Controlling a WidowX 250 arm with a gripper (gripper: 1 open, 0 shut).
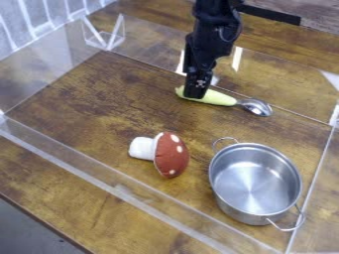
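My dark gripper [199,85] is open and hangs at the top middle, just above the left end of a spoon [209,95] with a pale yellow-green handle and metal bowl. A red toy mushroom [171,155] with white spots and a white stem lies on the wooden board in the lower middle. A steel pot [253,181] with two handles stands at the lower right.
Clear low walls enclose the wooden work surface [82,109]. The left half of the board is free. A grey brick-patterned wall shows at the top left corner.
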